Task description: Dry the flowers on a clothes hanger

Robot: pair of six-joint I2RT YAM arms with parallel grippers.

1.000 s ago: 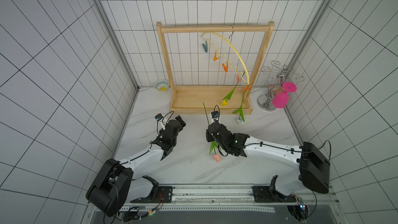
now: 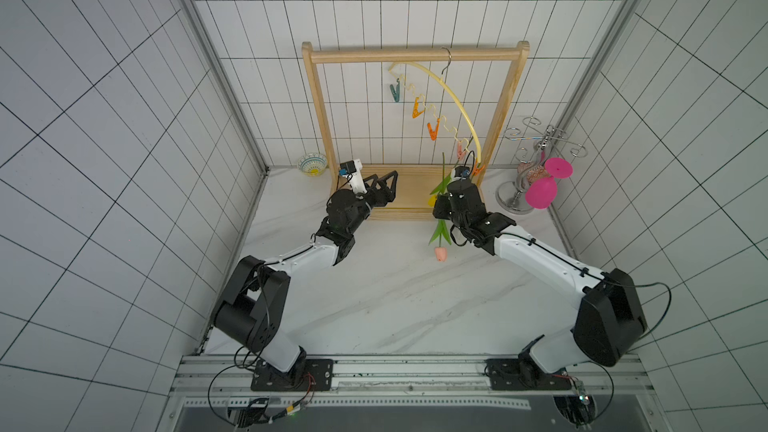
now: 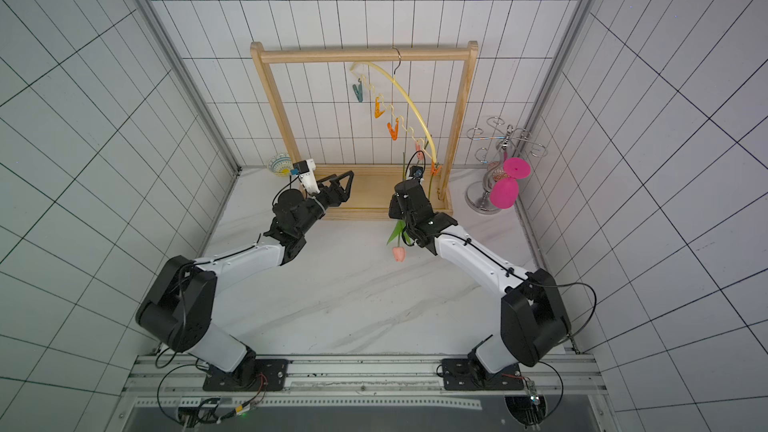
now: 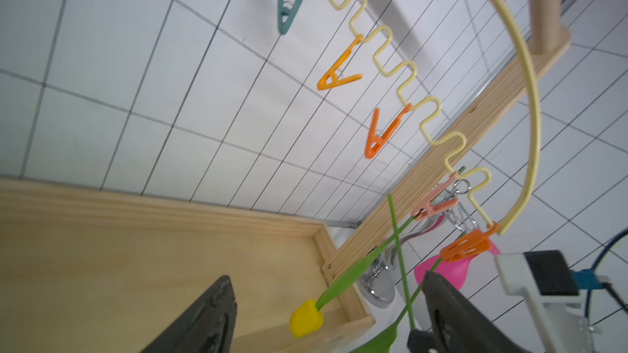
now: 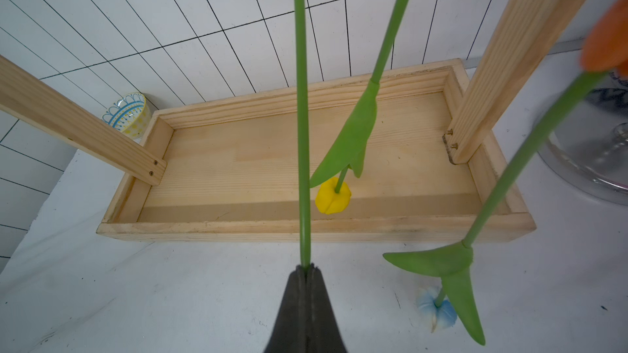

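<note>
A yellow hanger [image 4: 530, 98] hangs from the wooden frame, with teal [image 4: 291, 6], yellow-orange [image 4: 333, 75] and orange [image 4: 379, 137] clips empty. A pink clip [image 4: 431, 206] holds a yellow flower [image 5: 332, 196] head-down; the end orange clip [image 4: 467, 243] holds a pale blue flower [image 5: 435, 307]. My right gripper is shut on a green stem [image 5: 302, 124] standing upright below the hanger, its pink flower [image 2: 441, 253] hanging beneath. My left gripper [image 2: 389, 184] is raised left of it, its fingers apart with nothing visible between them.
The wooden frame's tray [image 5: 281, 227] lies below the hanger. A metal stand with pink parts [image 2: 541, 192] stands at the right, a patterned bowl [image 2: 312, 164] at the back left. The front counter is clear.
My right gripper has carried the pink flower up and back toward the hanger. My left gripper has risen and moved back and right toward the hanging clips.
</note>
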